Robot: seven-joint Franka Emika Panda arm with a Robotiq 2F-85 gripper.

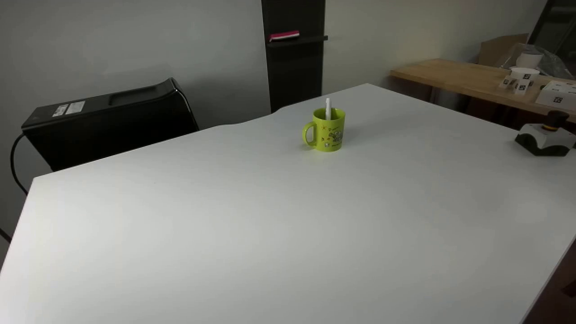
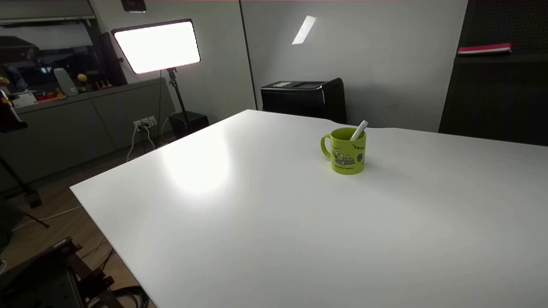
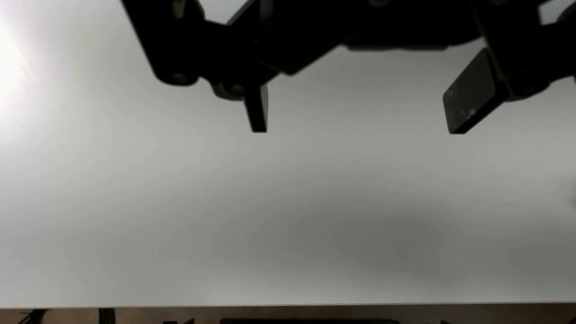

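A lime-green mug (image 1: pixel 329 135) with printed pictures stands upright on the white table, toward its far side. A white stick-like thing, perhaps a marker (image 2: pixel 359 131), leans inside the mug and pokes out over its rim. Neither exterior view shows my gripper. In the wrist view my gripper hangs over bare table, its two fingers wide apart and nothing between them. The mug is outside the wrist view.
Most of the white table (image 1: pixel 227 232) is clear. A white and dark device with a black knob (image 1: pixel 546 139) sits at the right edge. Beyond the far edge stands a black bin-like box (image 2: pixel 304 99). A bright lamp panel (image 2: pixel 157 47) glares on the tabletop.
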